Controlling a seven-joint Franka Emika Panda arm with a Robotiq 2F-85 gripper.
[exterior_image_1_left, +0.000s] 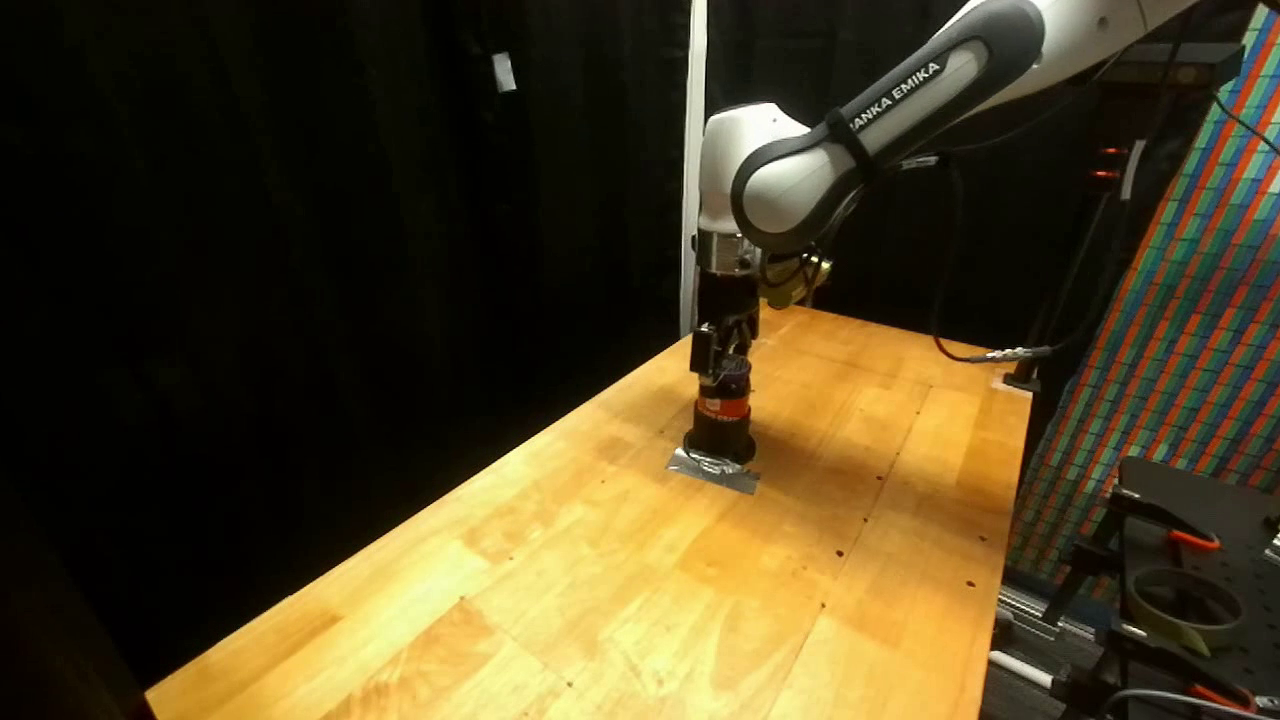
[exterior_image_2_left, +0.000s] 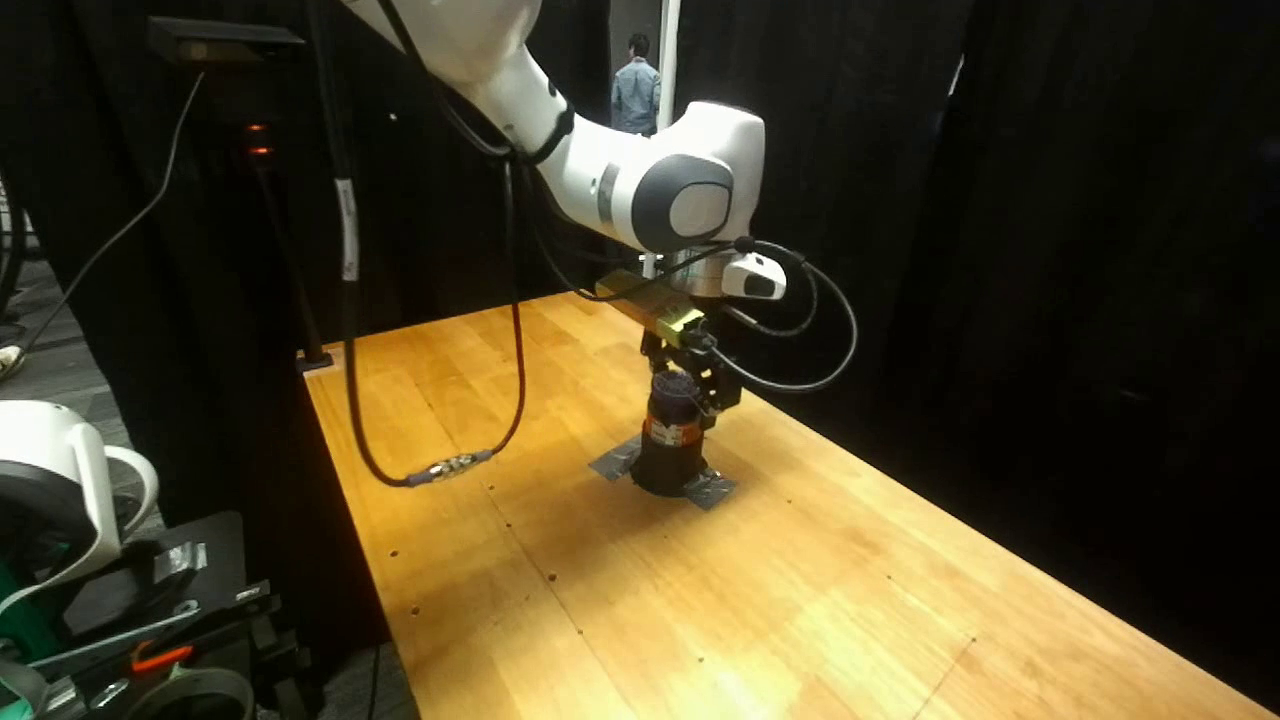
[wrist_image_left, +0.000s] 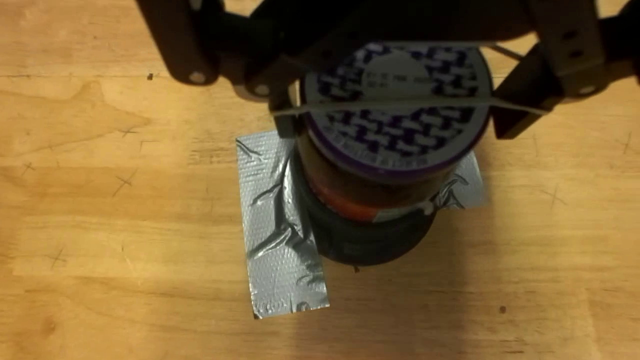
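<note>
A tall can with a purple-and-white patterned lid (wrist_image_left: 384, 141) stands upright in a black round base (wrist_image_left: 366, 243). In exterior view 1 an orange-red band shows on the can (exterior_image_1_left: 723, 409), and exterior view 2 shows the same can (exterior_image_2_left: 673, 432) from the other side. Right above it, pointing down, is my gripper, open, one finger on each side of the lid. Its right finger (wrist_image_left: 528, 93) stands a little off the rim; the left one sits close against it, contact unclear. A thin pale band (wrist_image_left: 390, 105) stretches between the fingertips across the lid.
Silver tape (wrist_image_left: 282, 258) lies at the base, with a second piece of tape (wrist_image_left: 468, 183) opposite. The wooden table (exterior_image_1_left: 576, 576) is otherwise bare. A hanging cable (exterior_image_2_left: 444, 469) loops low over it beside the arm. Black curtains surround the table.
</note>
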